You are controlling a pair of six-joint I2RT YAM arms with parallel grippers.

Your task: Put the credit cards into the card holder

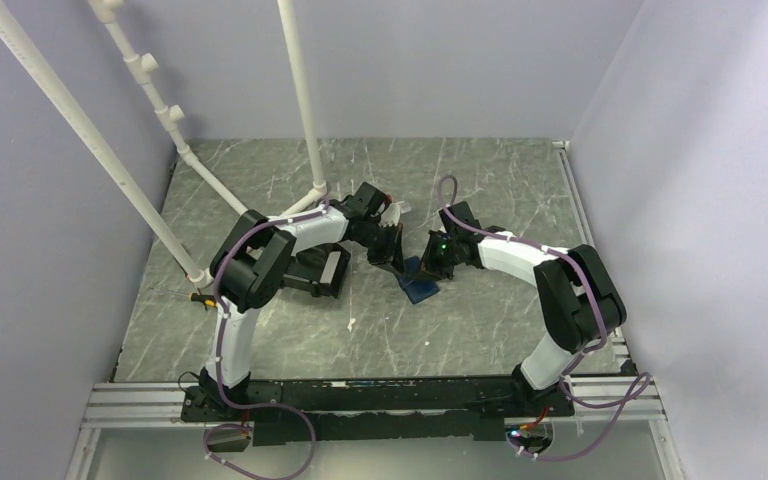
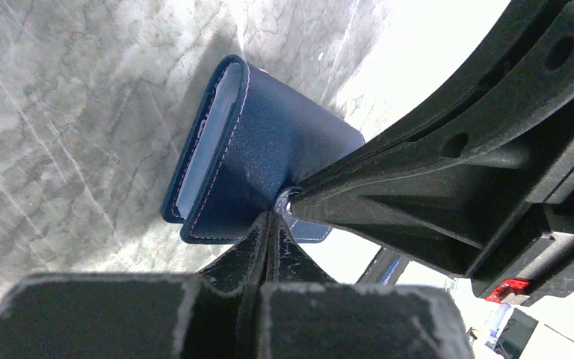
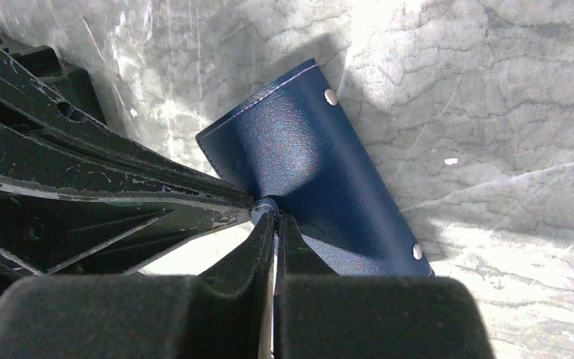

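A dark blue leather card holder (image 1: pixel 418 289) with a stitched edge and snap studs lies on the grey marble table between both grippers. In the left wrist view the holder (image 2: pixel 240 149) shows a pale inner sleeve along its open side. My left gripper is shut at the holder's near face, beside a small curved strap. My right gripper is shut at the same spot on the holder (image 3: pixel 314 164). Whether either pinches the strap I cannot tell. No credit card is clearly visible.
A black box (image 1: pixel 325 280) stands under my left arm. A yellow-handled tool (image 1: pixel 203 299) lies at the left edge, near white pipes (image 1: pixel 175 240). The table's right side and front are mostly clear.
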